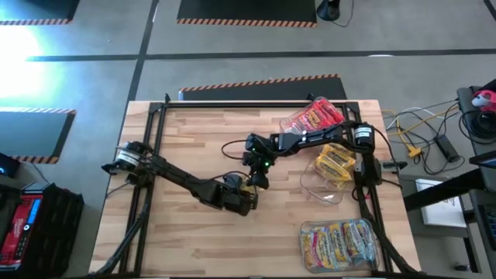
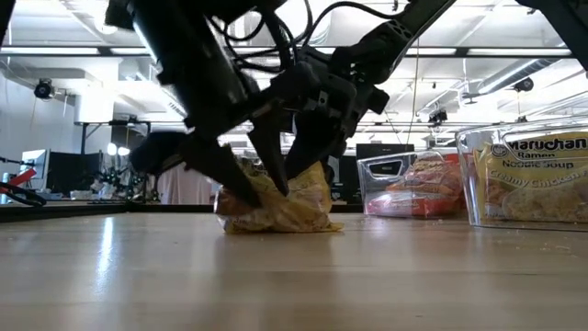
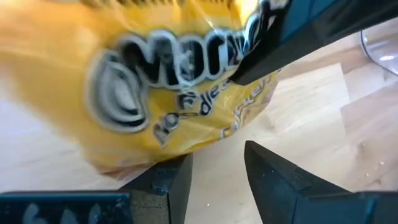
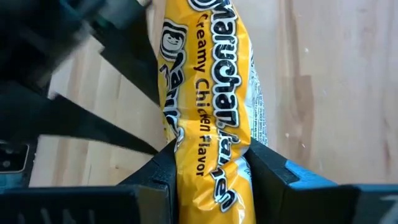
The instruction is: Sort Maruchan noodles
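The yellow Maruchan creamy chicken ramen packet (image 4: 211, 81) is pinched upright between the fingers of my right gripper, which is shut on it. In the low view the packet (image 2: 289, 204) appears at or just above the tabletop, partly behind the dark fingers. Beside its lower edge, my left gripper stands open, with only bare wood showing between its fingertips. From above, both arms meet mid-table and hide the packet. A clear bin of red packets (image 1: 319, 116) and one of yellow packets (image 1: 336, 161) stand on the right side.
Another clear bin (image 1: 307, 267) with several mixed packets sits at the front right. The bare tabletop (image 1: 232, 252) is free at front centre. Black frame rails run along both sides, and the two grippers are very close together.
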